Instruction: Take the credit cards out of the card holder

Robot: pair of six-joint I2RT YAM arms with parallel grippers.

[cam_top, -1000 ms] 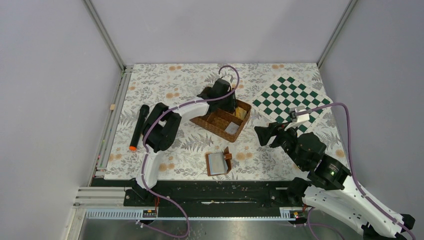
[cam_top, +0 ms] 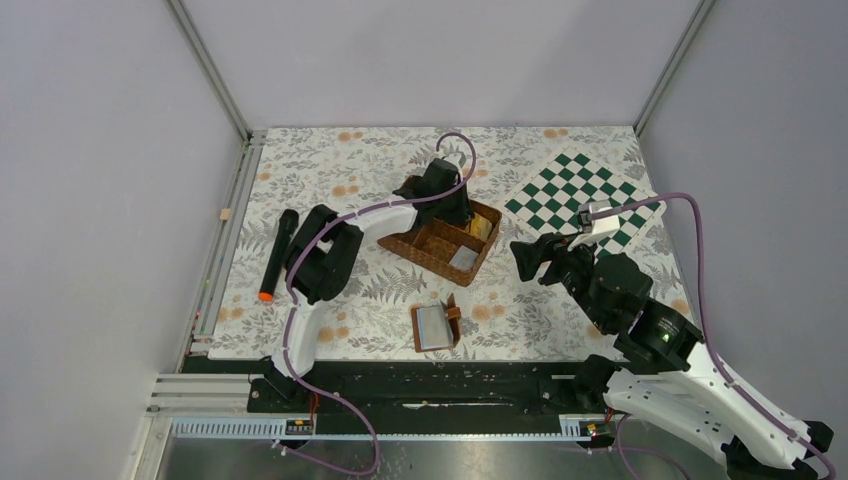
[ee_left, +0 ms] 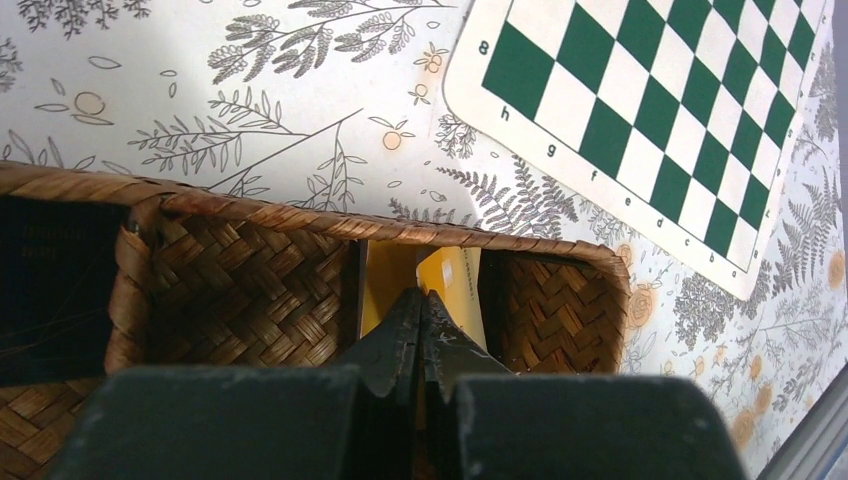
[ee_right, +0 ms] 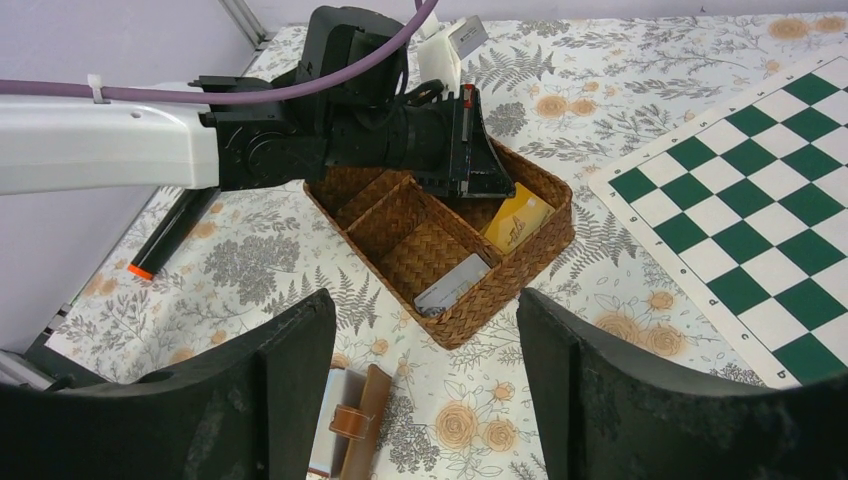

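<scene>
A brown holder [cam_top: 435,328] lies at the table's front middle, with pale flat sheets or cards inside and a strap at its right. Part of this holder [ee_right: 352,422] also shows low in the right wrist view. In the woven basket [cam_top: 420,255], a yellow card-like item [ee_left: 462,285] stands in a rear compartment. My left gripper reaches into that compartment, shut, its tips right at the yellow item; contact cannot be made out. Out to the right, my right gripper [cam_top: 530,262] is above the table with its fingers [ee_right: 295,370] apart and nothing between them.
A flat grey-white item [ee_right: 453,284] lies in the basket's front compartment. The green-and-white chessboard [cam_top: 570,198] is at the back right, and a black tube [cam_top: 278,255] with an orange end lies left. Open table surrounds the brown holder.
My left gripper and the basket have shifted very slightly leftward. The right gripper has moved a little too. The brown holder has stayed in place.
</scene>
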